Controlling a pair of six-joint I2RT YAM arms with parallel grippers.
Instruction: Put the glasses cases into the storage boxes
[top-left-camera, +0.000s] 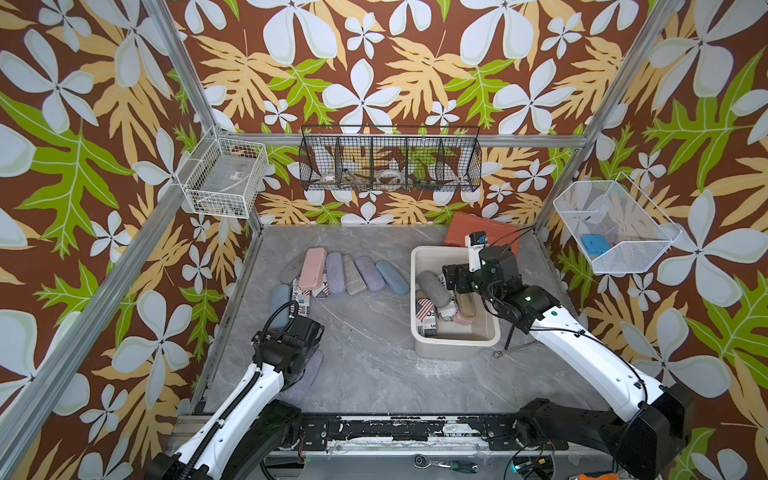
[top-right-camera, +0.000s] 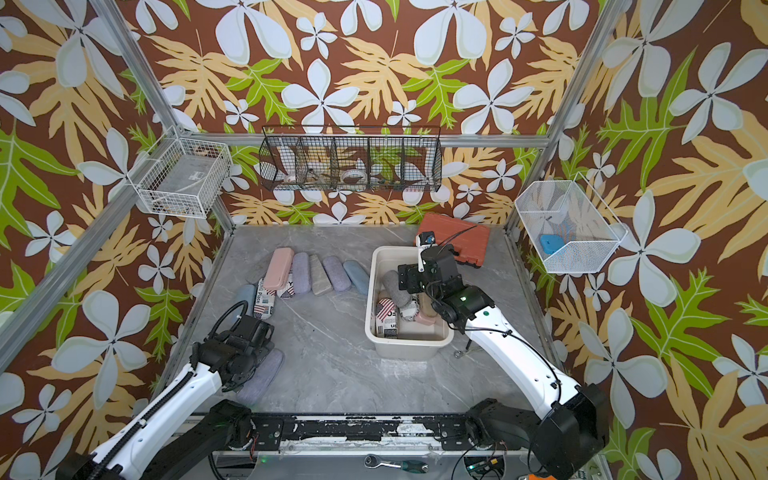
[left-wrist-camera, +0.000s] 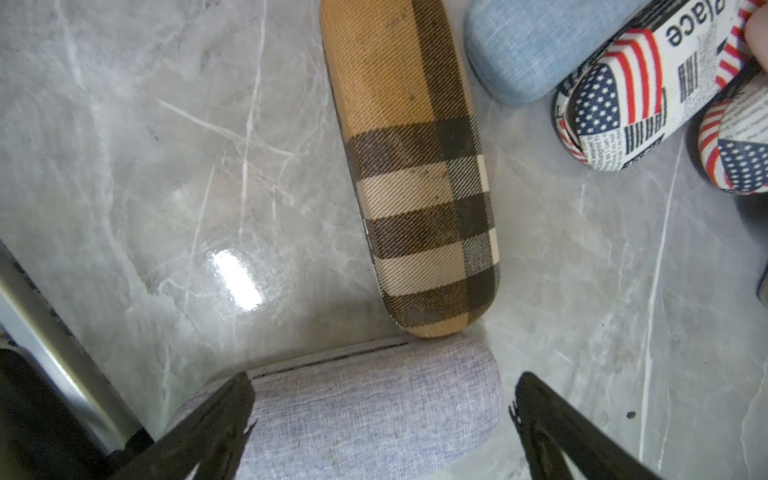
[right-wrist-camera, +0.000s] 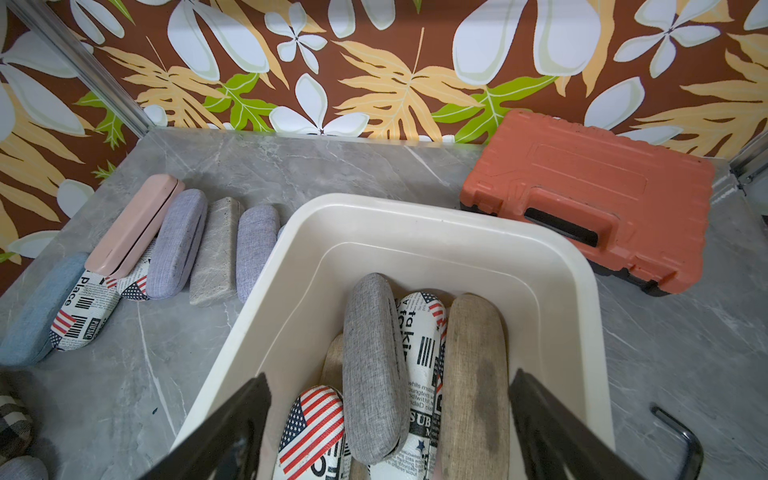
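Note:
My left gripper is open above a grey-lilac case (left-wrist-camera: 376, 400) lying near the front left. A plaid case (left-wrist-camera: 424, 216), a blue case (left-wrist-camera: 552, 40) and flag-print cases (left-wrist-camera: 612, 96) lie beyond it. Pink (top-left-camera: 313, 268), lilac, grey and blue cases form a row at the back left. The cream storage box (top-left-camera: 456, 344) holds several cases, including dark grey (right-wrist-camera: 372, 368), newsprint (right-wrist-camera: 416, 384) and brown (right-wrist-camera: 474, 392) ones. My right gripper hangs open over this box.
A red toolbox (right-wrist-camera: 584, 192) stands behind the box. Wire baskets hang on the back (top-left-camera: 389, 160), left (top-left-camera: 224, 176) and right (top-left-camera: 616, 224) frames. A metal tool lies right of the box. The table's middle is clear.

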